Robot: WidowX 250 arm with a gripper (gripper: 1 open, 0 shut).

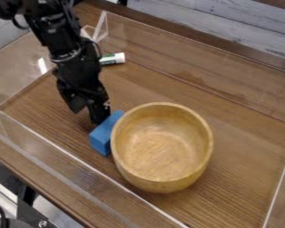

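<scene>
My gripper [83,105] is a dark mechanism reaching down from the upper left, its lower parts close to the table and open, just above and left of a blue block [102,135]. The block leans against the left side of a large yellow round bowl [163,174], partly hidden by the bowl's rim. Nothing shows held in the gripper.
A small white and green cylinder [111,59] lies behind the arm. The wooden table [216,80] is clear at the back right. A white edge runs along the lower left.
</scene>
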